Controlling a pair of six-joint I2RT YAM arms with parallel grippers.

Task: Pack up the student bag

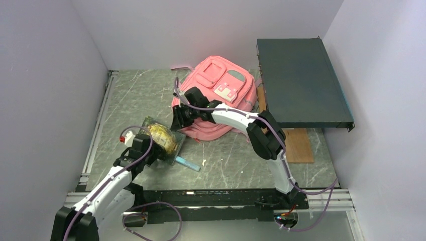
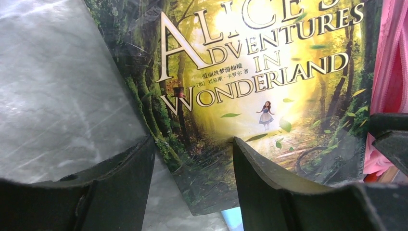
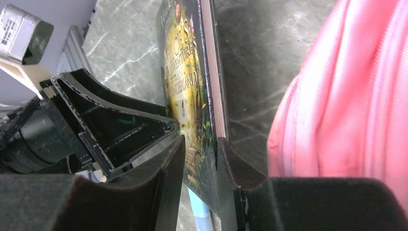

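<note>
A book, Alice's Adventures in Wonderland, is raised off the worktop between my arms. My left gripper is shut on its lower left part. My right gripper is shut on it too, at the edge beside the pink backpack; the book's page edge and cover show between that wrist's fingers. The backpack lies unzipped at the back centre, partly behind my right arm. A light blue case lies below the book on the worktop.
A dark shelf unit stands at the right, over a wooden board. The grey marble worktop is clear at the left and front centre.
</note>
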